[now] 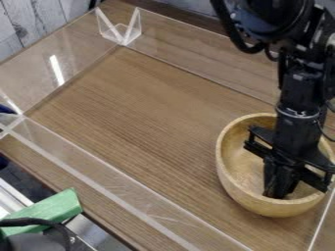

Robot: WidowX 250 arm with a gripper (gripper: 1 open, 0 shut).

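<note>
A pale wooden bowl (241, 176) sits at the lower right of the wooden table. My black gripper (280, 176) reaches down into it from the upper right, its fingertips low inside the bowl. It looks shut; whether anything small is between the fingers is hidden by the dark housing and the bowl.
The table (131, 118) is clear left of the bowl, bordered by clear acrylic strips. A clear bracket (119, 29) stands at the back left. A green object (39, 212) and a black cable lie off the table's lower left edge.
</note>
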